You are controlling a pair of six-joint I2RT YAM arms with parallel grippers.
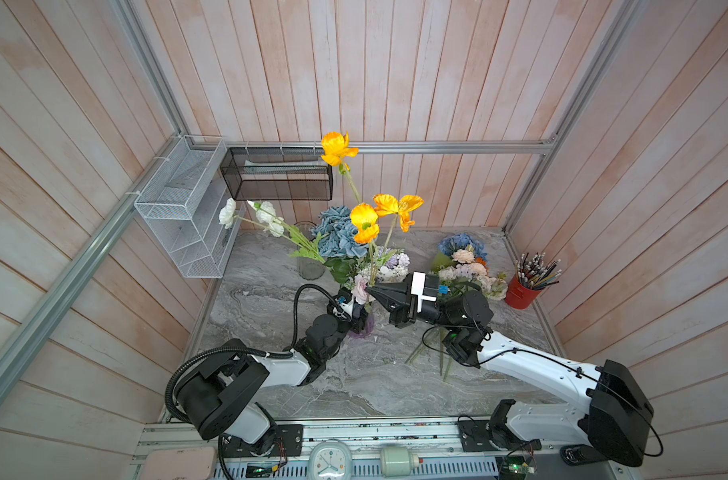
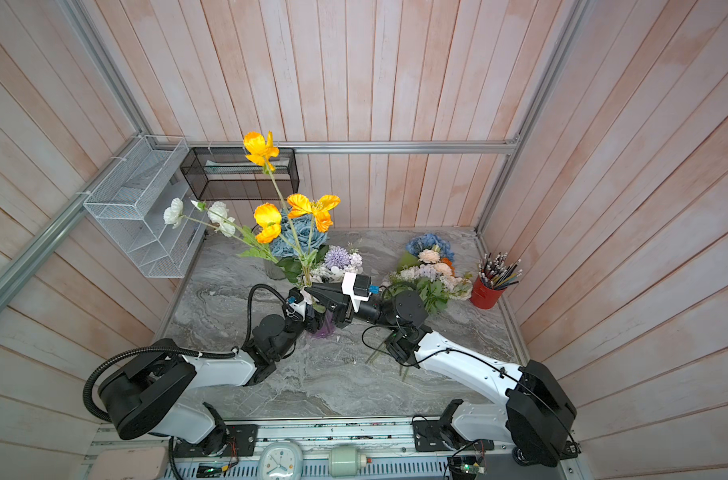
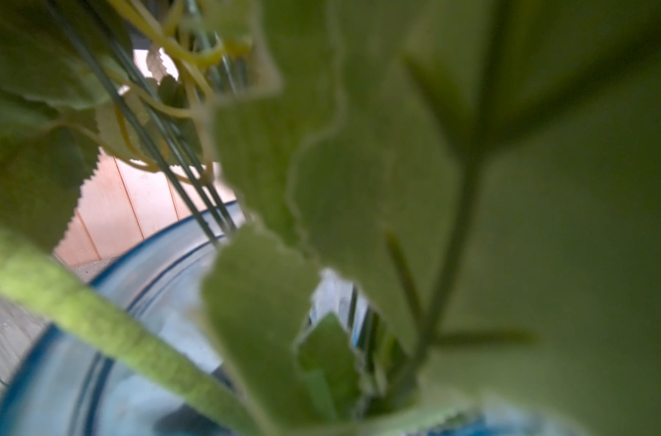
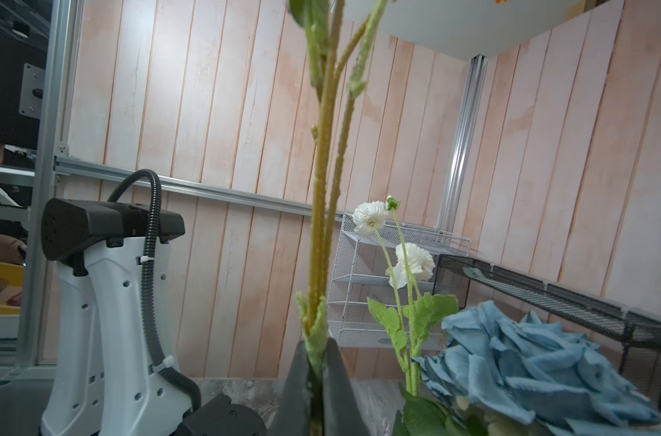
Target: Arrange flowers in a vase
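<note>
A yellow poppy stem with several blooms (image 1: 364, 222) stands upright, my right gripper shut on its stem (image 4: 320, 218). The stem's lower end is hidden in the top views. Below and beside it is the purple glass vase (image 1: 368, 326), holding pink, lilac, blue and white flowers (image 1: 392, 268). My left gripper (image 1: 354, 310) is at the vase's side, shut on it near the neck; its fingers are mostly hidden. Leaves fill the left wrist view, with a clear blue-edged rim (image 3: 145, 247) behind them.
Behind the vase is an empty glass jar (image 1: 311, 267); the blue blooms (image 1: 343, 232) and long-stemmed white flowers (image 1: 267, 216) stand in the vase. On the right lie loose flowers (image 1: 468, 268) and a red cup (image 1: 521, 296) of pencils. The table's front middle is clear.
</note>
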